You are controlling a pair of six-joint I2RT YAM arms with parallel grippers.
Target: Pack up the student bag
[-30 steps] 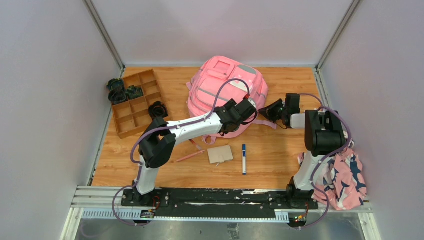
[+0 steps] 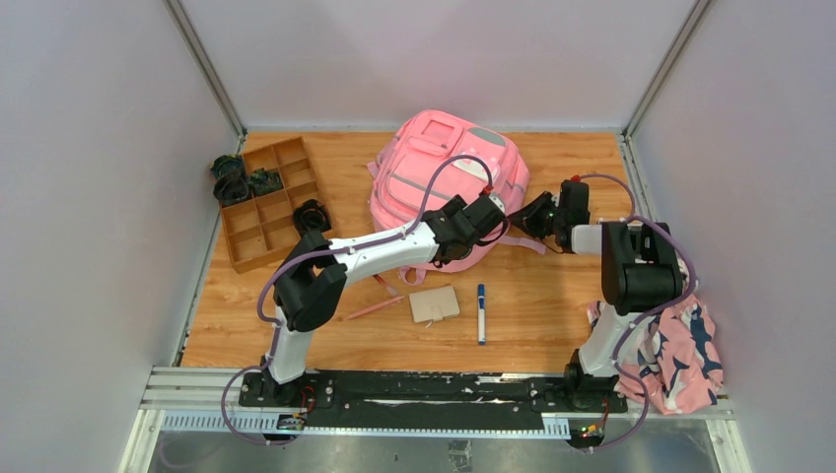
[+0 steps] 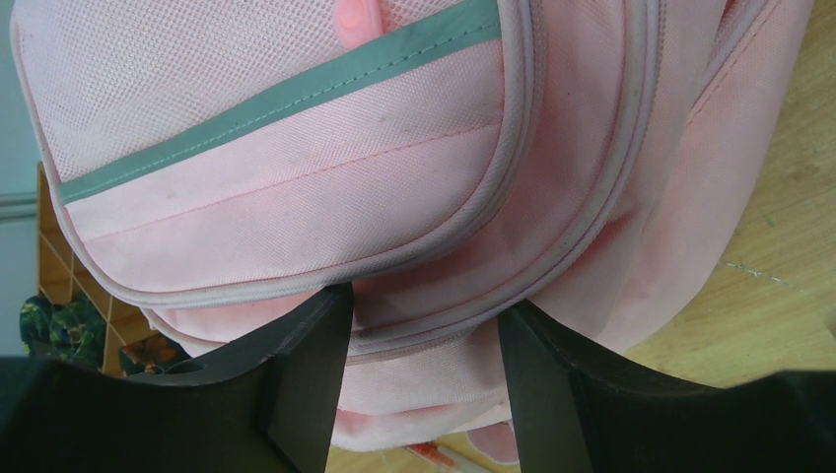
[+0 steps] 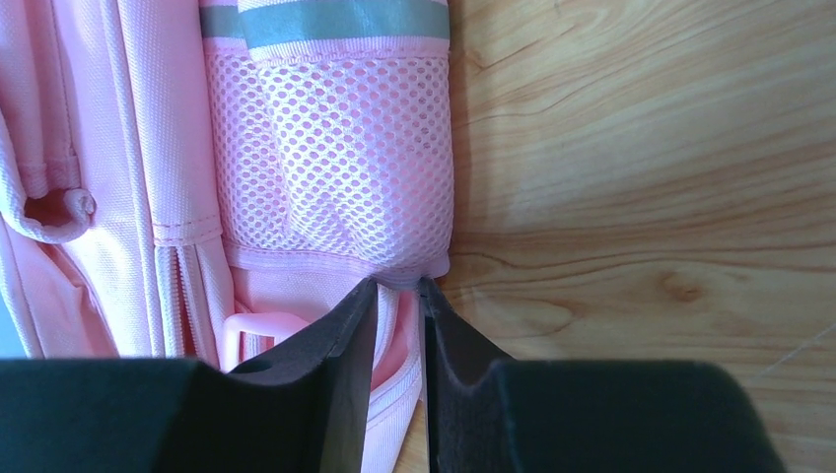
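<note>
A pink backpack [image 2: 434, 148] with grey-green strips lies at the back middle of the table. Over its lower part reaches my left gripper, fingers apart, with the bag's piped lower edge [image 3: 434, 335] running across the gap between them. My right gripper is narrowly open at the bag's right side, tips at the bottom of the mesh side pocket [image 4: 360, 168]. Pink strap fabric shows between and behind those tips; whether they touch it I cannot tell. A notebook [image 2: 434, 304], a blue-and-white marker [image 2: 481, 315] and a pink pencil [image 2: 375, 307] lie in front of the bag.
At the left stands a wooden compartment tray [image 2: 237, 258] holding dark rolled items and a coiled black item [image 2: 312, 216]. Patterned pink cloth [image 2: 680, 355] lies beside the right arm's base. Bare table [image 2: 532, 305] stretches right of the marker.
The right gripper has shifted very slightly, staying by the bag's side. Left arm, bag and loose items look the same.
</note>
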